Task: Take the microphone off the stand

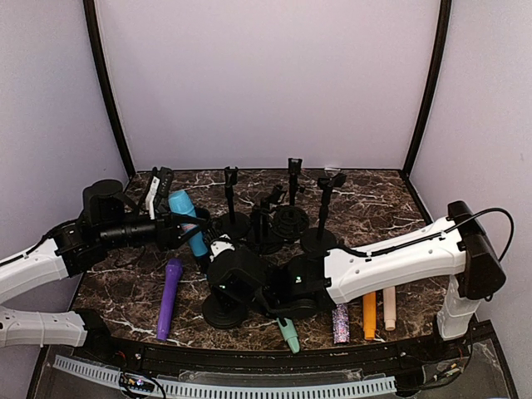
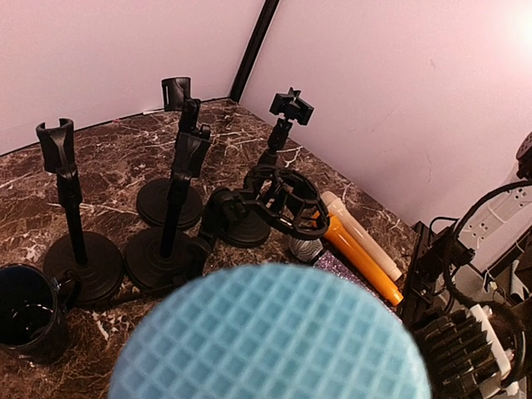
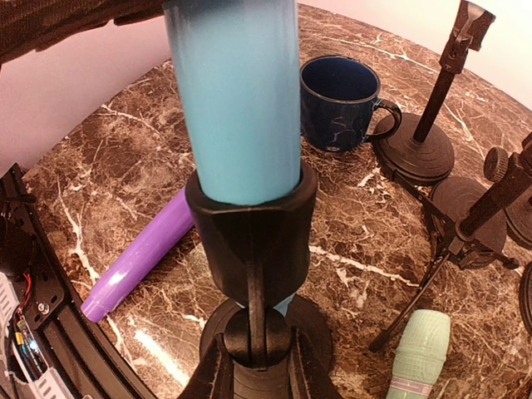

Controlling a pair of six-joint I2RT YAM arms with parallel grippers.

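The light blue microphone [image 1: 189, 218] sits tilted in a black stand holder [image 3: 249, 249], its base low in the right wrist view. My left gripper [image 1: 173, 226] is shut on the microphone near its upper part; the textured blue top [image 2: 270, 341] fills the lower left wrist view. My right gripper [image 1: 224, 278] is at the stand, below the holder; its fingers show at the bottom of the right wrist view around the stand's joint, and whether they grip it I cannot tell.
Several empty stands [image 2: 79, 241] and a navy mug [image 3: 337, 108] stand behind. A purple microphone [image 1: 169, 299] lies left of the stand; mint [image 1: 288, 332], glittery [image 1: 341, 324], orange [image 1: 369, 316] and beige [image 1: 389, 307] ones lie along the front right.
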